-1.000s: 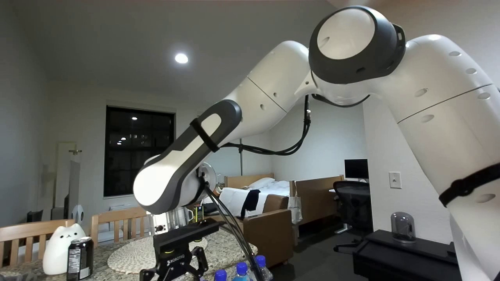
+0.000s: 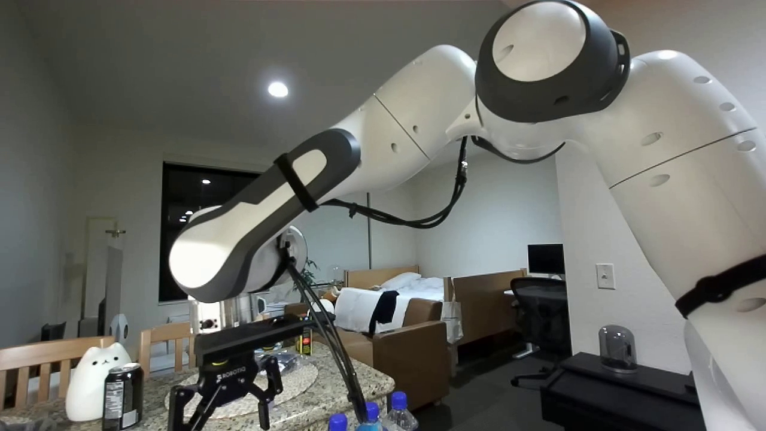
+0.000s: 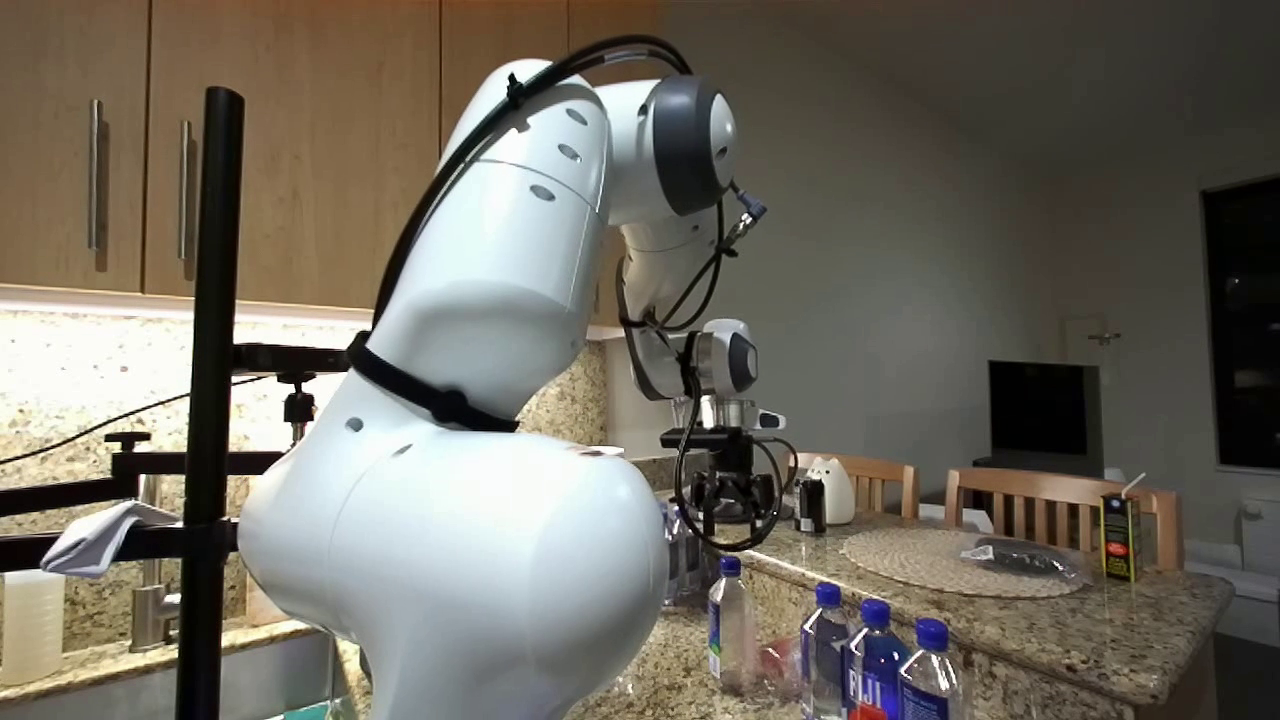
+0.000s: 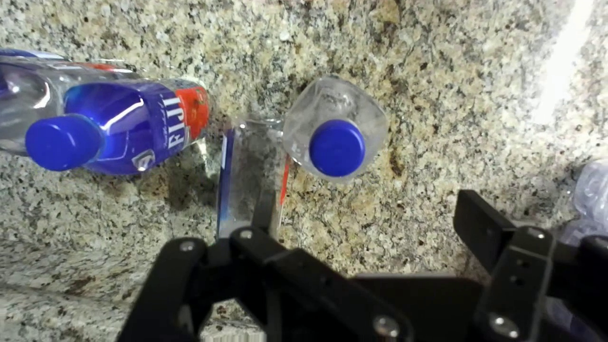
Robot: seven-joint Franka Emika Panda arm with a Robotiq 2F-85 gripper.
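My gripper stands open, its black fingers wide apart with nothing between them. In the wrist view a clear bottle with a blue cap stands upright on the granite counter, beyond the fingertips. Left of it is a FIJI bottle, overlapping another clear bottle. In exterior view 2 the gripper hangs above the counter, while a lone bottle stands left of a close group that includes a FIJI bottle. Exterior view 1 shows the gripper with its fingers spread.
A black can and a white cat figure stand on the raised counter. Farther right are a round woven mat and a yellow-black carton. More clear bottles edge into the wrist view at right.
In exterior view 1, the forearm and gripper have shifted left and slightly up, away from the blue bottle caps. The can and cat figure have stayed put.
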